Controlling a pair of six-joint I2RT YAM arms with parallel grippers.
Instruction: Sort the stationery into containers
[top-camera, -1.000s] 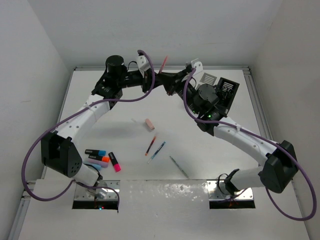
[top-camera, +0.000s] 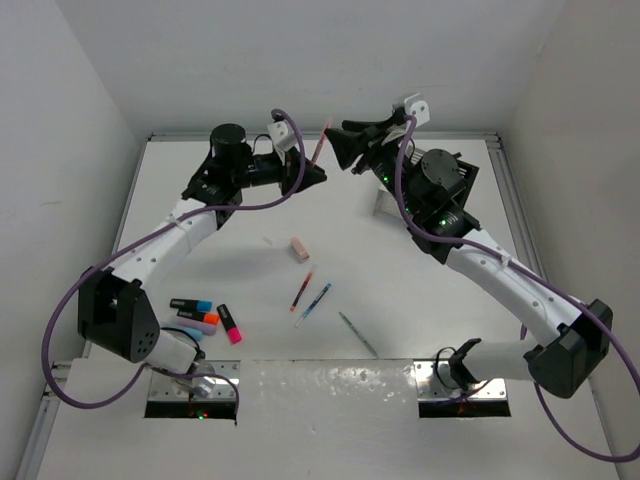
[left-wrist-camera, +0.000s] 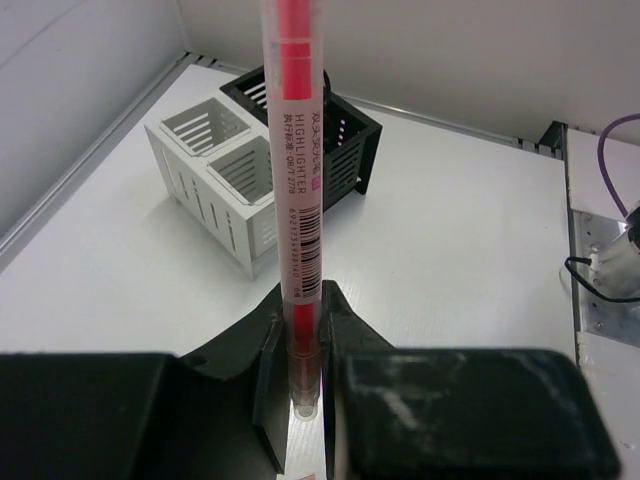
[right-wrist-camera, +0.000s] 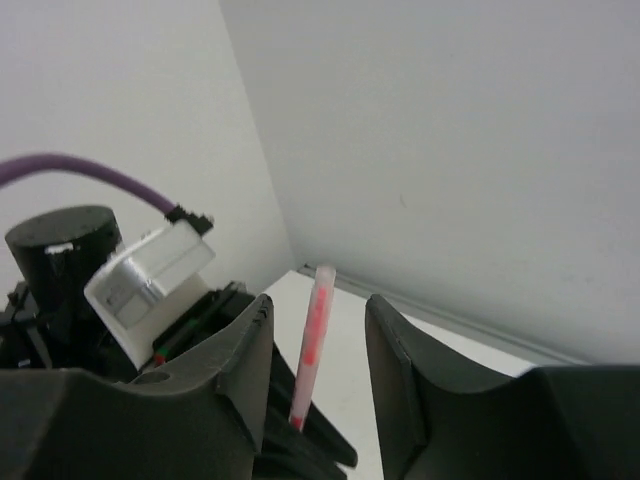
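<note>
My left gripper is shut on a pink highlighter (left-wrist-camera: 300, 230), held upright in front of the left wrist camera. Behind it stand a white container (left-wrist-camera: 208, 180) and a black container (left-wrist-camera: 348, 150), on the table's right half in the top view, partly hidden by the right arm. My right gripper (top-camera: 356, 140) is open with nothing between its fingers, just right of the highlighter and apart from it; its wrist view shows the highlighter (right-wrist-camera: 315, 345) beyond the fingertips.
On the table lie a pink eraser (top-camera: 299, 249), several pens such as a blue one (top-camera: 312, 305) and a green one (top-camera: 357, 334), and several markers (top-camera: 229, 323) at the front left. The middle is mostly clear.
My right gripper has opened and moved right and up in the top view, away from the highlighter. The left gripper, still holding it, has shifted slightly down in the top view.
</note>
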